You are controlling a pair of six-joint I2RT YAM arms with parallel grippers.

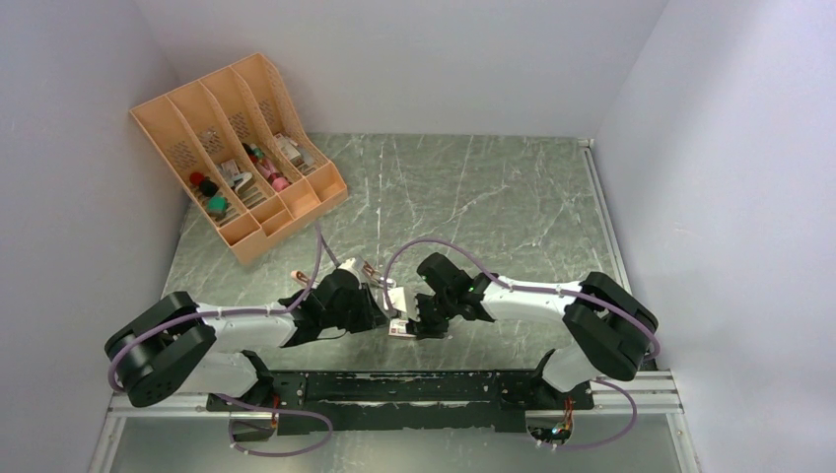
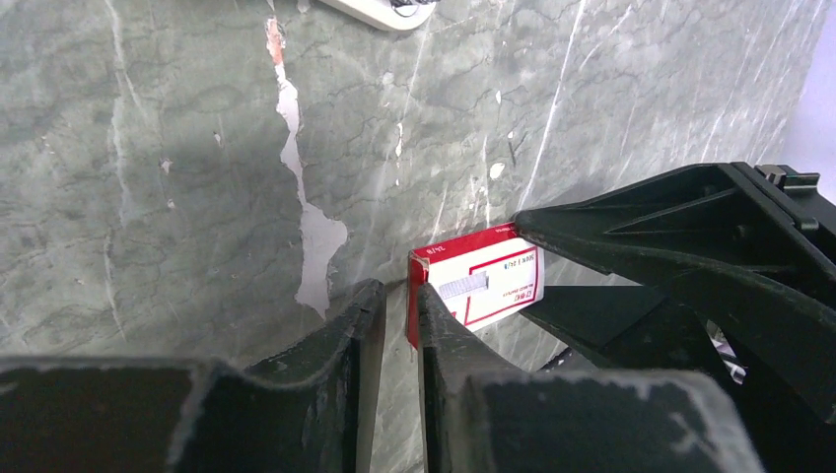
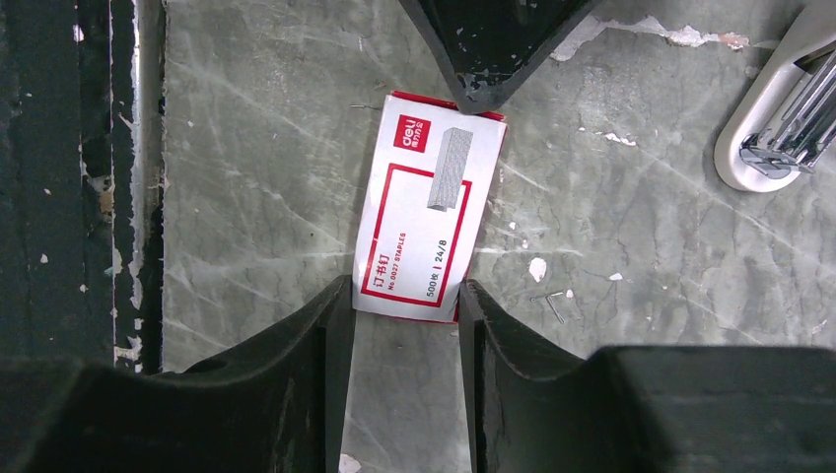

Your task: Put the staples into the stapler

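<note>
The red-and-white staple box [image 3: 419,212] has its printed face up, in the right wrist view. My right gripper is shut on it, one finger against each long side near one end. At the box's other end is my left gripper, its fingers a little apart with nothing clearly between them. One left finger overlaps the box's red end in the left wrist view; whether it touches cannot be told. The stapler [image 3: 769,138], white with a metal channel, lies apart from the box, partly cut off by the frame.
A tan compartment organizer [image 1: 251,158] with assorted items stands at the back left. A few loose staples [image 3: 552,305] lie on the table near the box. The grey table's back right [image 1: 513,197] is clear. A dark rail [image 3: 79,197] runs along the front edge.
</note>
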